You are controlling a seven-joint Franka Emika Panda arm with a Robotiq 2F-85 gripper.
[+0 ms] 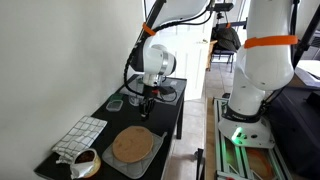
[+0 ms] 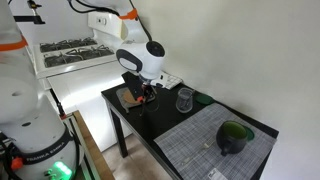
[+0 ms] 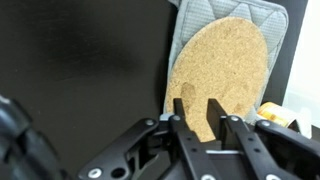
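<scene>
A round cork board [image 1: 132,144] lies on a grey quilted mat [image 1: 154,151] on the black table. In the wrist view the cork board [image 3: 222,62] fills the upper right, with the mat [image 3: 194,17] showing around its rim. Near the board's edge, my gripper has its two dark fingers apart, and nothing shows gripped between them. From the second exterior view, the board [image 2: 127,97] is partly hidden behind the gripper and arm.
A checked cloth [image 1: 80,138] and a round white-rimmed container [image 1: 84,163] are near the board. A dark mug with a green inside, a glass [image 2: 184,99] and a grey cloth [image 2: 200,147] occupy the other part of the table.
</scene>
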